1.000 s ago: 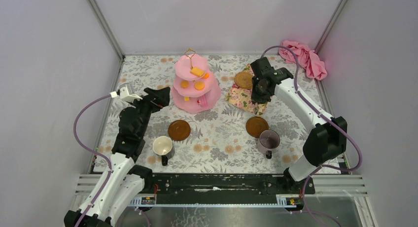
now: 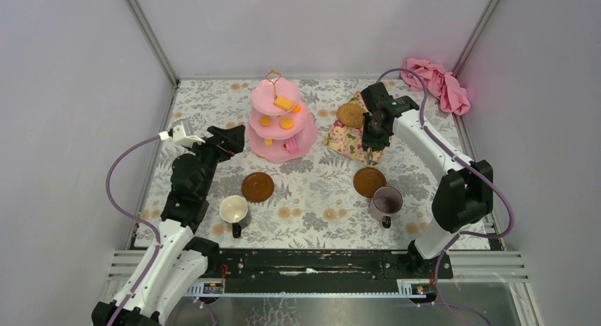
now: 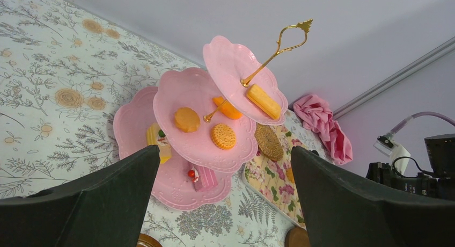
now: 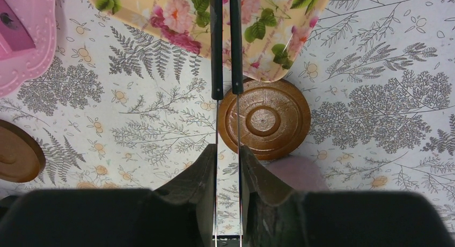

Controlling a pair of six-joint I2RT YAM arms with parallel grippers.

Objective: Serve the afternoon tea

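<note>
A pink three-tier stand (image 2: 306,138) holds small cakes and yellow pastries at the back centre. To its right lies a floral tray (image 2: 339,143) with a woven round mat (image 2: 350,112) on it. My right gripper is over the tray's front edge, holding two long dark-handled metal utensils upright between its fingers, perhaps tongs; their ends are out of view. My left gripper stands open left of the stand, nothing between its fingers.
Two brown coasters (image 2: 257,187) lie at the front, with a white mug (image 2: 233,208) and a pinkish mug (image 2: 385,201) below them. A pink cloth (image 2: 451,92) is at the back right. The front middle is clear.
The right arm has shifted very slightly, its elbow moving a little toward the back-left. The left arm and the objects on the table have not moved.
</note>
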